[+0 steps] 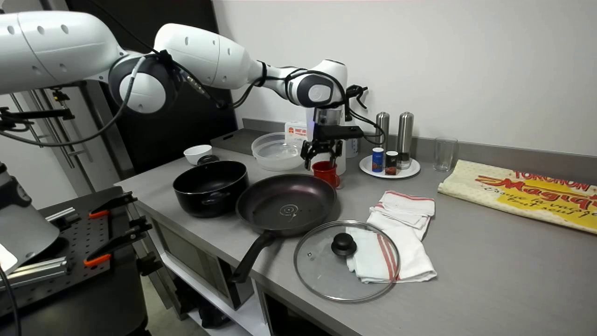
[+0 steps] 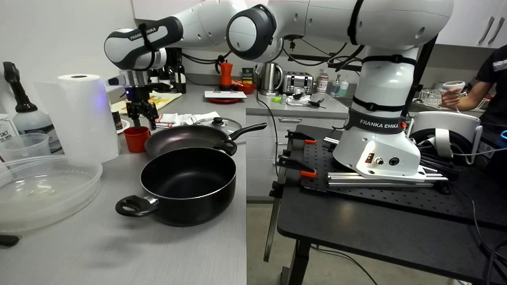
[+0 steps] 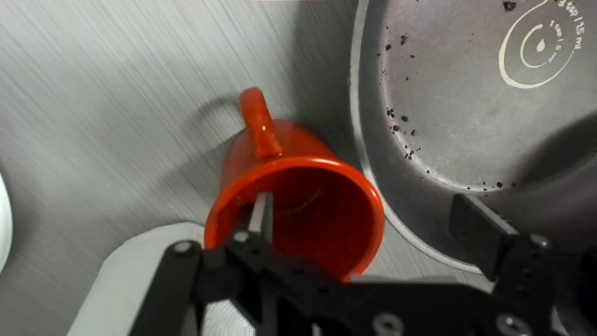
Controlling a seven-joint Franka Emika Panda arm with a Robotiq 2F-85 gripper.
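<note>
A red mug stands on the counter beside the dark frying pan, its mouth up and its handle pointing away from my gripper in the wrist view. My gripper is open above the mug. One finger overlaps the mug's mouth and appears to be inside it; the other finger is outside, over the pan's edge. The mug's pan-side wall lies between them, with a gap to each. In exterior view 2 the gripper points down at the mug.
A paper towel roll stands close beside the mug. A black pot, a glass lid and a white towel lie around the pan. Shakers and mills occupy a white plate. Right of the towel, a yellow towel package lies on the counter.
</note>
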